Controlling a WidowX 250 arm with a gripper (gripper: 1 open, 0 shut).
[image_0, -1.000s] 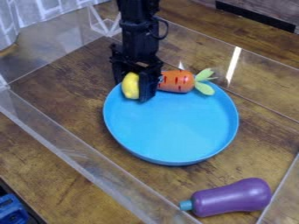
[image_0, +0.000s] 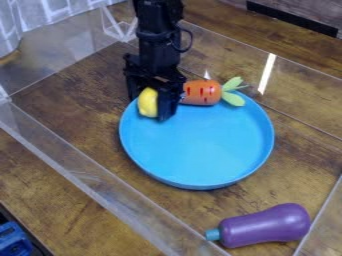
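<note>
My black gripper (image_0: 152, 88) is low at the back-left rim of a blue plate (image_0: 198, 145), around a small yellow object (image_0: 147, 103); whether its fingers close on it is hard to see. A toy carrot (image_0: 202, 92) with green leaves lies just right of the gripper, at the plate's back rim.
A purple toy eggplant (image_0: 261, 225) lies at the front right on the wooden floor (image_0: 80, 200) of the clear-walled enclosure. A blue object (image_0: 14, 242) shows at the lower left corner. The floor left of the plate is clear.
</note>
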